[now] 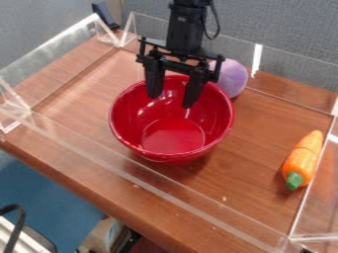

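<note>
My black gripper (173, 83) hangs from the top of the view over a red bowl (169, 133), its two fingers spread apart at the bowl's back part, above the inside. I see nothing held between them. A purple round object (232, 75) sits behind the bowl, partly hidden by the gripper. An orange toy carrot (302, 158) with a green tip lies at the right of the table.
The wooden table (93, 166) has clear plastic walls along its edges. Free surface lies left of the bowl and between bowl and carrot. A blue floor with some cables shows at lower left.
</note>
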